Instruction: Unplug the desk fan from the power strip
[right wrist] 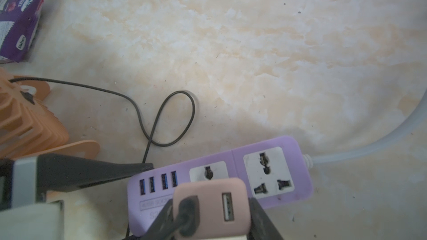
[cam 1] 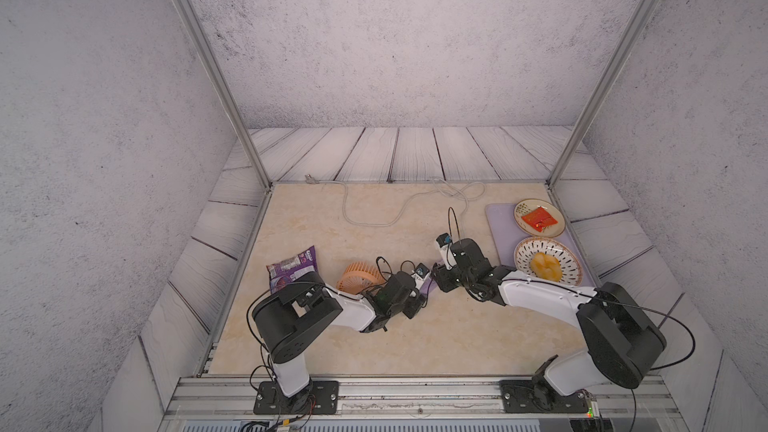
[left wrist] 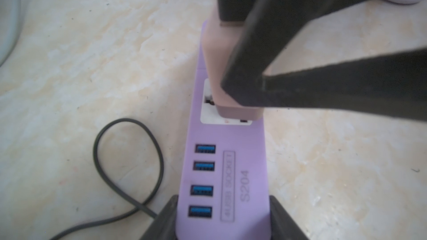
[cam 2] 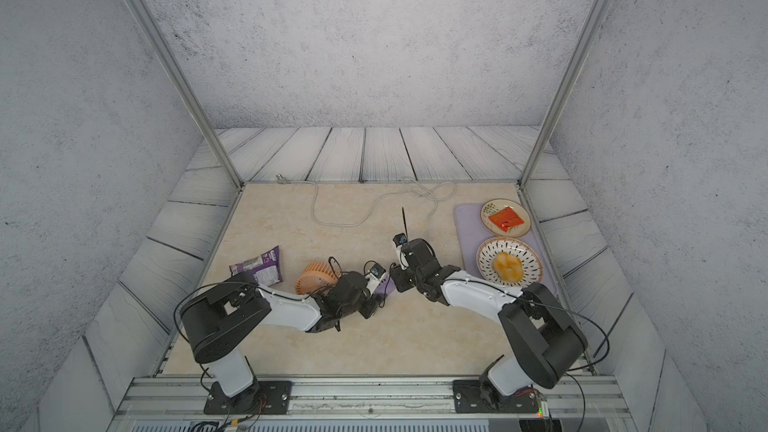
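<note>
The purple power strip [left wrist: 209, 133] lies on the table, one end clamped between the fingers of my left gripper. My right gripper is shut on the pink plug [right wrist: 211, 204], which has a USB port on its face and a dark cable at its front. In the left wrist view the plug overlaps the strip's near socket [left wrist: 209, 117], with holes of that socket showing beside it; its pins are out of sight. The far socket [right wrist: 268, 171] is empty. At the left is the orange desk fan [right wrist: 26, 117], with a thin black cable [right wrist: 146, 120] running from it.
A white cord [right wrist: 369, 146] leaves the strip's far end. A purple snack bag lies left of the fan. On the right, a plate [cam 1: 520, 216] and a bowl [cam 1: 524, 268] rest on a lilac mat [cam 1: 501, 232]. The table's front middle is bare.
</note>
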